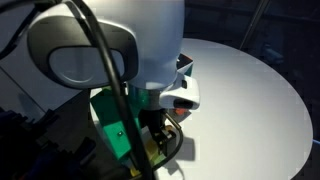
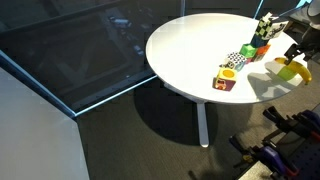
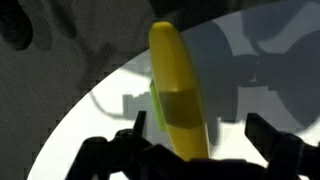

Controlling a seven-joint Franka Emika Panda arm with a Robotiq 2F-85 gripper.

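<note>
A long yellow object (image 3: 178,85), banana-like in shape, reaches past the white table's rim in the wrist view. Under its left side shows a strip of a green thing (image 3: 157,104). My gripper is open, one finger on each side of the yellow object's near end, with visible gaps and no grip on it. In exterior view 2 the yellow object (image 2: 301,71) lies with the green thing (image 2: 287,73) at the table's far right edge. The arm hides much of this spot in exterior view 1, where a bit of yellow (image 1: 152,150) shows below the gripper.
On the round white table (image 2: 190,50) stand a yellow-and-red box (image 2: 224,79), a checkered block (image 2: 238,60), a green block (image 2: 248,50) and other coloured blocks. The table's left part is clear. Dark floor lies beyond the rim.
</note>
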